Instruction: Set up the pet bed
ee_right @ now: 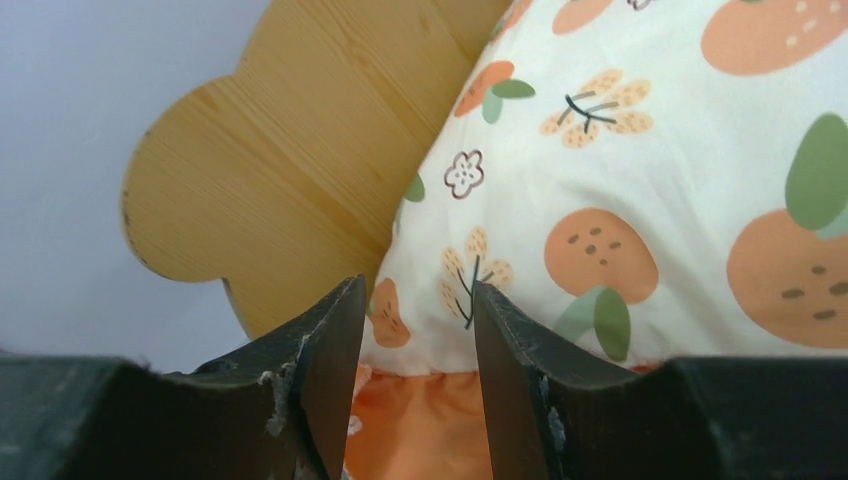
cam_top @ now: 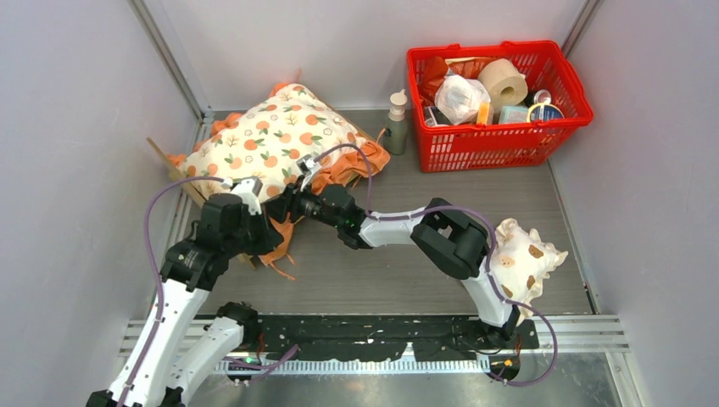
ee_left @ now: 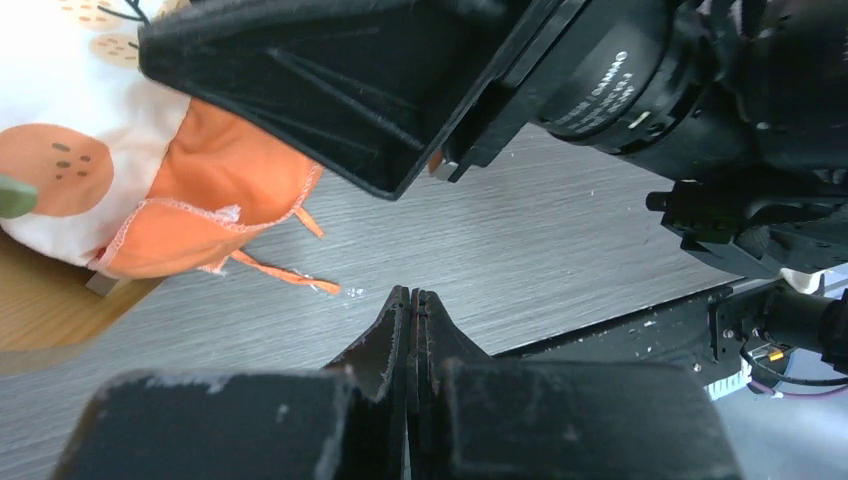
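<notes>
The pet bed stands at the back left, its orange-print cover [cam_top: 280, 136] sloping over a wooden frame [ee_right: 290, 180]. An orange hem [cam_top: 343, 167] runs along the cover's front side. In the left wrist view, my left gripper is shut with its tips together and nothing between them; the orange corner flap [ee_left: 225, 185] and its thin ties [ee_left: 290, 275] lie apart from it, up and to the left. My right gripper stands open over the cover's lower edge, printed cloth and orange hem showing beyond its fingers. The flap is partly hidden by the arms from above.
A red basket [cam_top: 475, 154] full of supplies stands at the back right, with a green pump bottle [cam_top: 396, 131] beside it. A cow-patterned cushion [cam_top: 519, 259] lies at the right. Both arms crowd together at the bed's front corner, the right one reaching over the middle floor.
</notes>
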